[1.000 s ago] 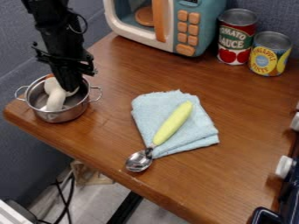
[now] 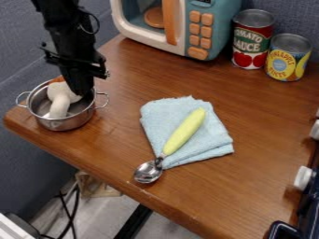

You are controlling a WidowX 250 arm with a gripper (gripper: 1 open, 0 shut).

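My black gripper [image 2: 82, 80] hangs over a small steel pot [image 2: 75, 116] with two handles at the table's left edge. Pale, whitish objects [image 2: 59, 103] and something orange lie in the pot, partly hidden by the gripper. Whether the fingers are open or shut on any of them, I cannot tell. A folded light blue cloth [image 2: 212, 140] lies at the middle, with a yellow-handled steel spoon [image 2: 148, 171] on it or at its edge.
A toy microwave [image 2: 196, 28] stands at the back, beside a tomato sauce can [image 2: 251, 42] and a yellow-labelled can [image 2: 286, 61]. Dark appliances with white knobs [image 2: 303, 177] line the right edge. The wooden table [image 2: 149, 75] is clear behind the cloth.
The gripper has shifted very slightly up and to the right over the pot. The other objects have not visibly moved.
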